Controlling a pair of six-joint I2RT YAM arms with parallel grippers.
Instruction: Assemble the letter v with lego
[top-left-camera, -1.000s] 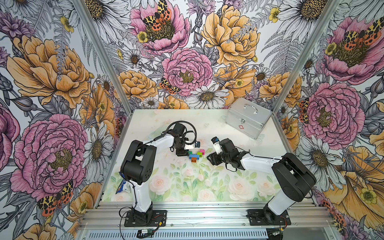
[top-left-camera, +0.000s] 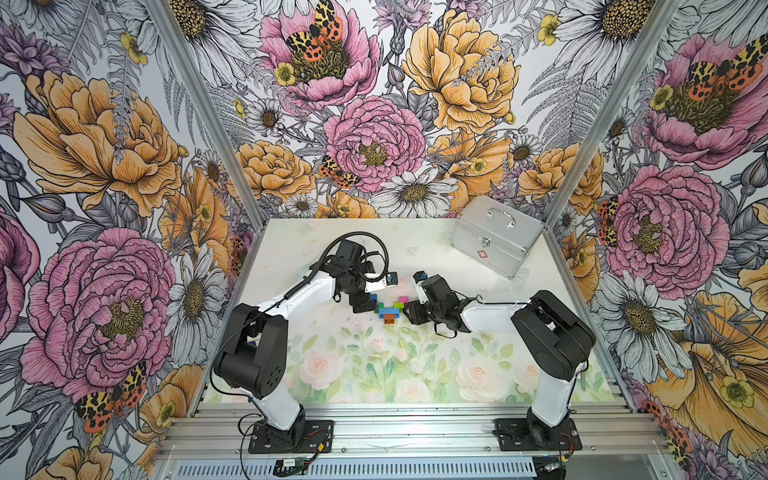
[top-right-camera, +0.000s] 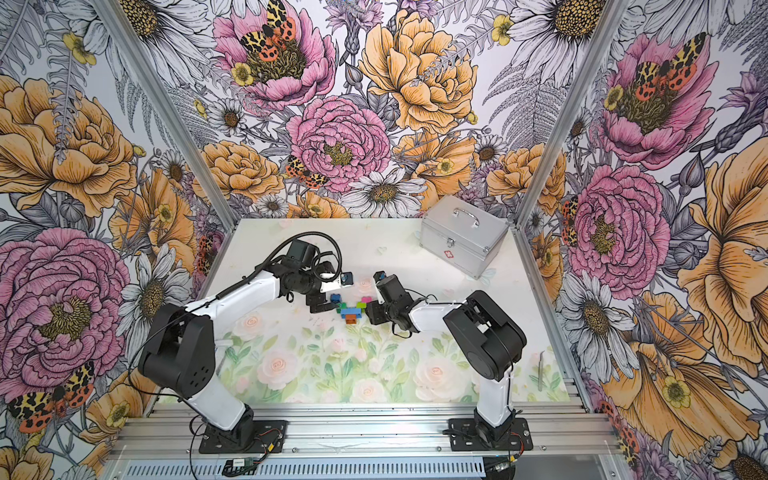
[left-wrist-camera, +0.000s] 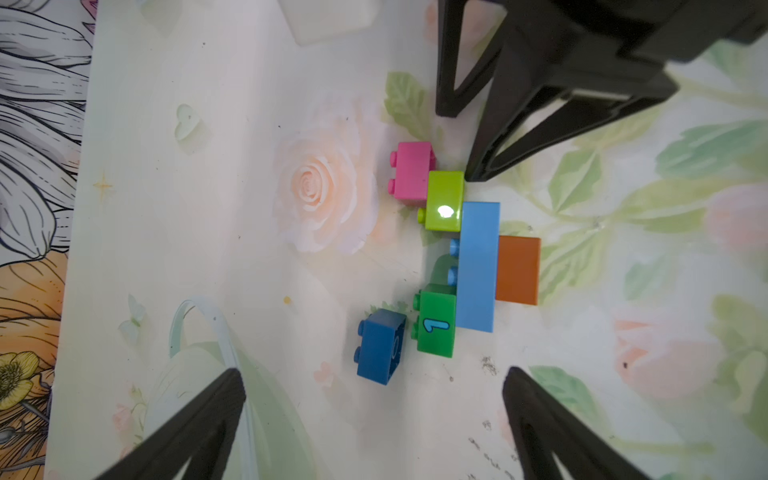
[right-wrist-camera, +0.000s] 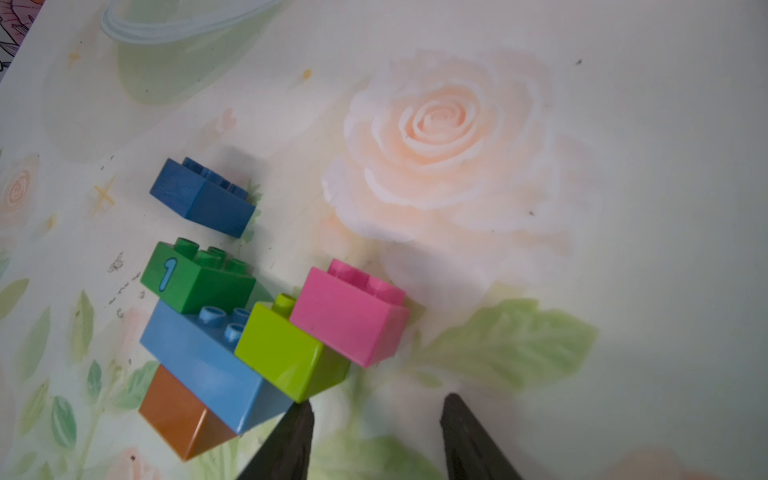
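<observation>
On the table lies a joined group of bricks: orange (left-wrist-camera: 518, 270), light blue (left-wrist-camera: 477, 268), green marked 1 (left-wrist-camera: 436, 324), lime (left-wrist-camera: 444, 200) and pink (left-wrist-camera: 412, 170), the last two forming one stepped branch. A dark blue brick (left-wrist-camera: 374, 348) lies just beyond the green one, with a small gap between them. My left gripper stands open around the dark blue brick's side of the view, its fingers wide apart and clear of it. Close to the lime and pink bricks, my right gripper has its fingers apart with nothing between; its left fingertip is near the lime brick's end.
A silver case (top-left-camera: 497, 237) stands at the back right of the table. Tweezers (top-right-camera: 541, 370) lie near the right edge. Both grippers crowd close around the bricks. The front of the table is clear.
My left arm has swung slightly back and to the left, still close to the bricks. My right gripper has come left, up to the pink and lime side.
</observation>
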